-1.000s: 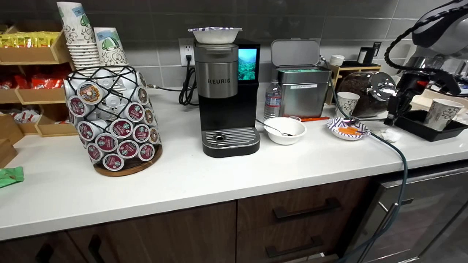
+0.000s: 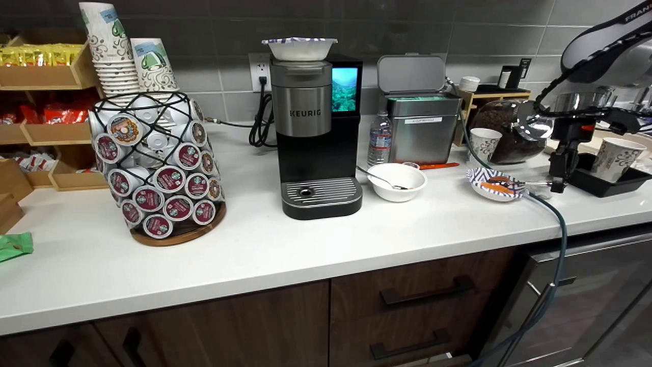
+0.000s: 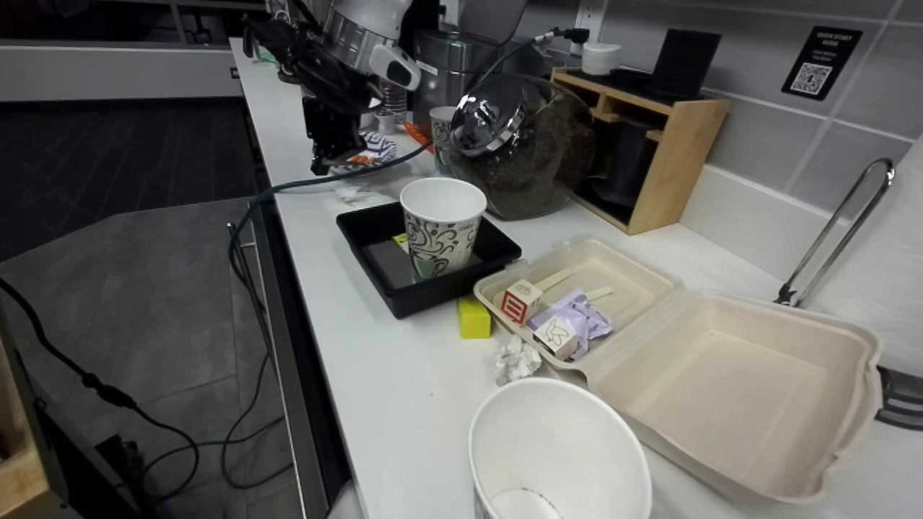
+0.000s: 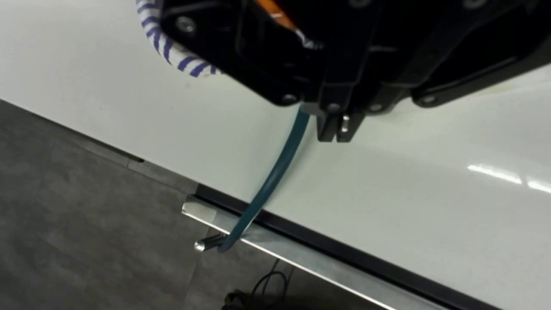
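Observation:
In exterior view 1, my gripper [image 2: 554, 183] is low over the counter at the right, shut on the handle of a thin metal utensil [image 2: 538, 183]. The utensil reaches left into a small purple-and-white patterned bowl [image 2: 484, 191] with orange contents [image 2: 496, 189]. Its dark far end lies over the orange; its exact shape cannot be made out. In the wrist view, the fingertips of my gripper are close together, with a metal end showing at them. Part of the bowl rim [image 4: 168, 49] shows at upper left, mostly hidden by the gripper body.
A green hose [image 2: 554, 215] crosses the counter beside the bowl and hangs over the front edge. Left of the patterned bowl stands a white bowl [image 2: 383, 190] with a spoon. A black tray [image 3: 372, 255] holding a paper cup [image 3: 443, 226] sits near the gripper. Open counter lies in front.
My gripper has moved right and lower toward the counter's front, the utensil with it. The patterned bowl has shifted right and slightly forward, and looks more tilted.

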